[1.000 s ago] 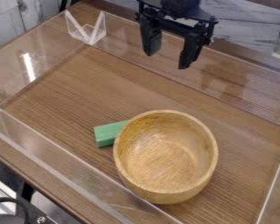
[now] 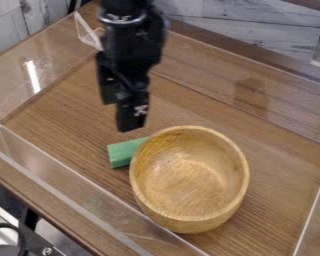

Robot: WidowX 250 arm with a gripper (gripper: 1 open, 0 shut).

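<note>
My black gripper (image 2: 127, 108) hangs in the left-centre of the camera view, open, its arm reaching from the top. Below it a green block (image 2: 123, 151) lies on the wooden surface, against the left side of a large pale wooden bowl (image 2: 190, 200). The bowl's inside looks empty.
The wooden surface (image 2: 263, 100) is clear on the right and at the left. A pale board wall (image 2: 270, 25) runs along the back, and a dark cable lies at the lower left corner.
The gripper has come from the back right forward and to the left, toward the green block. The block and bowl have not moved.
</note>
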